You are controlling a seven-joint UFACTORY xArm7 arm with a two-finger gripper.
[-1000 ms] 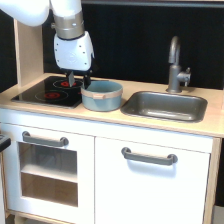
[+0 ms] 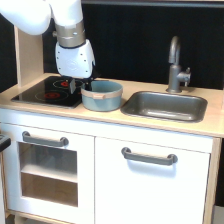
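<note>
A light blue pot with a pale rim point(image 2: 101, 98) sits on the wooden counter between the black cooktop point(image 2: 42, 97) and the sink. The white robot arm reaches down from the upper left, and its dark gripper point(image 2: 81, 84) is at the pot's left rim. Whether the fingers are open or closed on the rim is too small to tell.
A steel sink point(image 2: 163, 103) with a tall faucet point(image 2: 175, 65) fills the right of the counter point(image 2: 127, 123). The cooktop's left part is clear. Below are white cabinet doors with grey handles.
The arm and gripper have shifted slightly; the pot has stayed in place.
</note>
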